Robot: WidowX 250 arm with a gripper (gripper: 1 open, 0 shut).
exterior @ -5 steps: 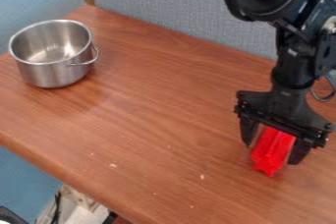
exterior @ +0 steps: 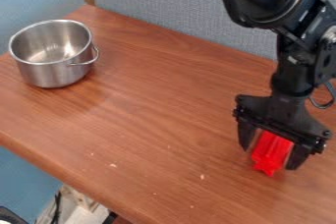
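My black gripper (exterior: 272,141) is low over the table at the right, its open fingers straddling a red object (exterior: 270,154) on the wood. The gripper hides part of that object; whether the fingers touch it I cannot tell. A steel pot (exterior: 53,66) with a wire handle stands at the back left of the wooden table (exterior: 151,125).
The middle of the table is clear apart from small pale specks. A grey padded panel (exterior: 171,2) runs along the back. The table's front left edge drops to a blue surface (exterior: 27,184).
The arm has shifted very slightly around the red object since a second ago; the pot has not moved.
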